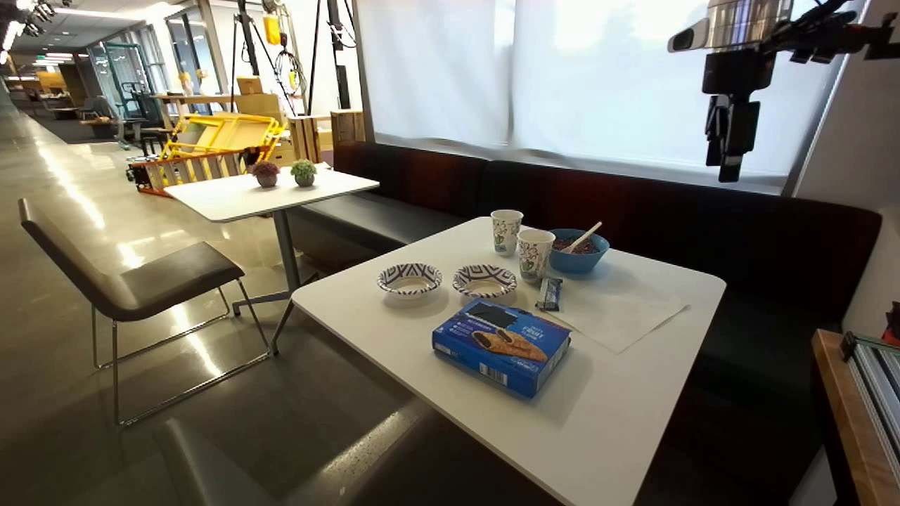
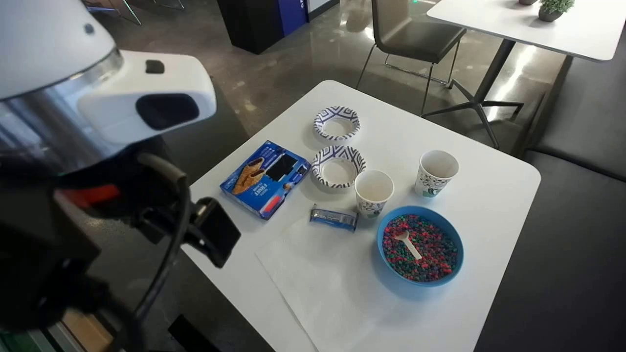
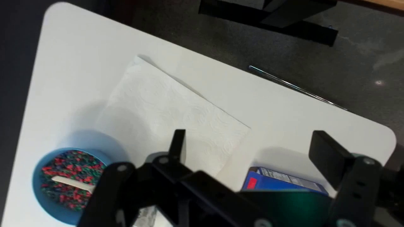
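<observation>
High above the table's right side hangs my gripper [image 1: 730, 173], well clear of everything on the table. In the wrist view its two black fingers [image 3: 177, 145] stand wide apart with nothing held, so it is open. A blue bowl [image 2: 384, 249] of coloured bits holds a pale spoon [image 2: 409, 245]. Beside it stand two patterned paper cups, one nearer the bowl [image 2: 373, 193] and one farther back [image 2: 437, 172]. A wrapped bar [image 2: 334, 217] lies by the nearer cup. The blue snack box [image 2: 265, 179] lies flat near two patterned paper bowls [image 2: 338, 166].
A white paper napkin [image 3: 178, 109] is spread flat on the white table [image 3: 87, 45]. Bare tabletop surrounds it towards the table's edge. A dark bench [image 1: 675, 202] runs behind the table, and a wooden counter [image 1: 856, 405] stands at the right.
</observation>
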